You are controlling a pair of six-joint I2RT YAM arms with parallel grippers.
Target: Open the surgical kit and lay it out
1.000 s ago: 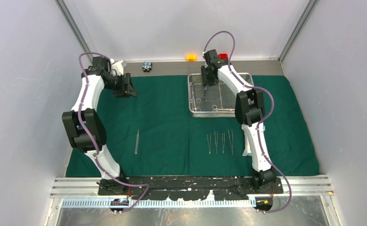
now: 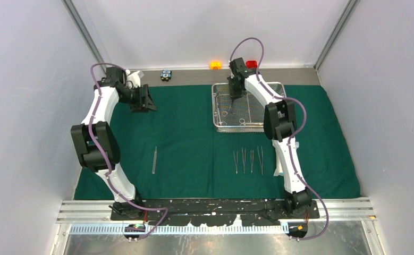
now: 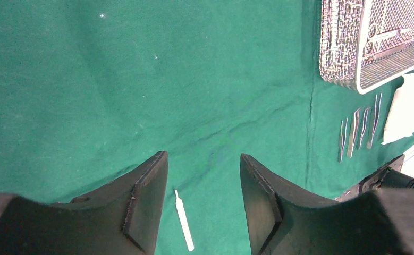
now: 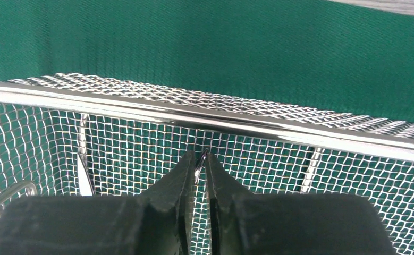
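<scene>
My right gripper is down inside the wire mesh tray (image 2: 220, 129), its fingers nearly together around the tip of a thin metal instrument (image 4: 196, 178); whether they grip it, I cannot tell. Scissor-like instruments (image 3: 385, 36) lie in the tray. Several tweezers (image 2: 244, 159) lie in a row on the cloth below the tray, beside a white packet (image 3: 406, 106). My left gripper stands open over the left of the green cloth (image 2: 178, 133), where a single slim instrument (image 2: 154, 159) lies.
A toy car (image 2: 166, 75), a yellow object (image 2: 215, 65) and a red one (image 2: 252, 64) sit along the back strip. The middle and left of the cloth are mostly clear. Side walls bound the space.
Over the last second both arms have shifted slightly at the gripper ends, the left a little toward the front. The objects on the cloth have not visibly moved.
</scene>
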